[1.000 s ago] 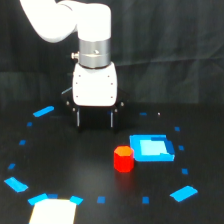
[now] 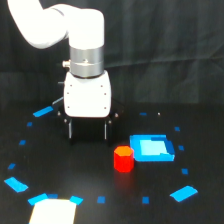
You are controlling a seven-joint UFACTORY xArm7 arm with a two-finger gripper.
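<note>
A small red block (image 2: 123, 158) with a hexagonal outline sits on the black table, right of centre. Just behind it and to its right lies a blue square with a pale patch in its middle (image 2: 153, 148); the block's edge is close to the square's left side. My gripper (image 2: 88, 128) points downward, behind and to the left of the red block. Its fingers (image 2: 70, 128) stand wide apart and nothing shows between them, so it is open.
A pale cream square (image 2: 52, 212) is cut off by the bottom edge at left. Blue strips (image 2: 15, 184) and small blue marks are scattered over the dark surface (image 2: 80, 165). Left of the red block the surface is free of objects.
My gripper has shifted a little to the left and lower in the view. Its fingers remain apart. The red block and the blue square have not moved.
</note>
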